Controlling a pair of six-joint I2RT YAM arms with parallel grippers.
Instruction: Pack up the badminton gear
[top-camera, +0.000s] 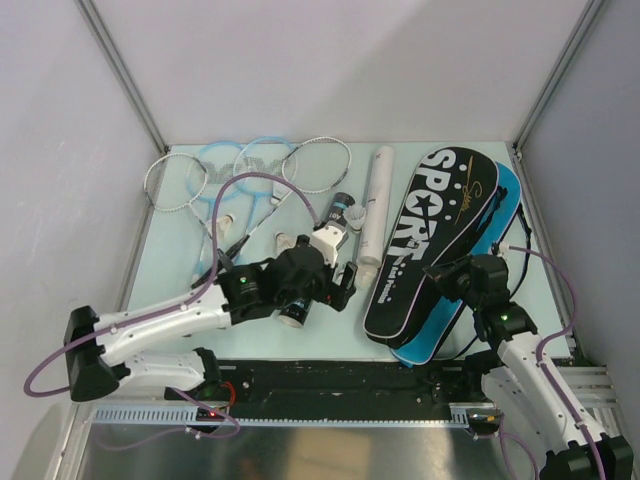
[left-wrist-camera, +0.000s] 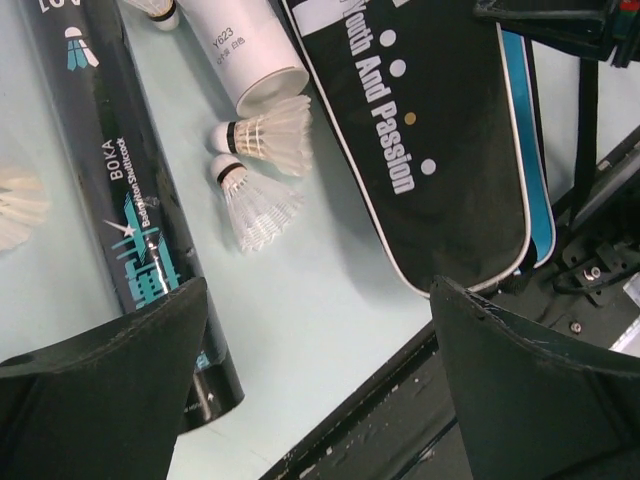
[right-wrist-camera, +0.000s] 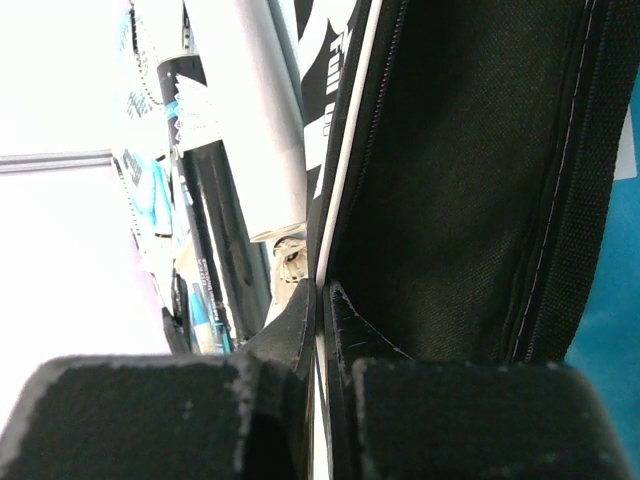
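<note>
The black SPORT bag (top-camera: 425, 225) lies on the blue bag (top-camera: 429, 338) at right. My right gripper (top-camera: 437, 276) is shut at the black bag's edge, where the right wrist view shows a pale piped strip between its fingertips. My left gripper (top-camera: 345, 285) stands open above the table between a black shuttlecock tube (left-wrist-camera: 140, 230) and the bag. Below it lie two shuttlecocks (left-wrist-camera: 260, 205), near a white tube (top-camera: 376, 210).
Several rackets (top-camera: 316, 185) lie across the back and left of the table (top-camera: 170, 260). More shuttlecocks (top-camera: 354, 215) lie among them. The table's front edge borders a dark gap.
</note>
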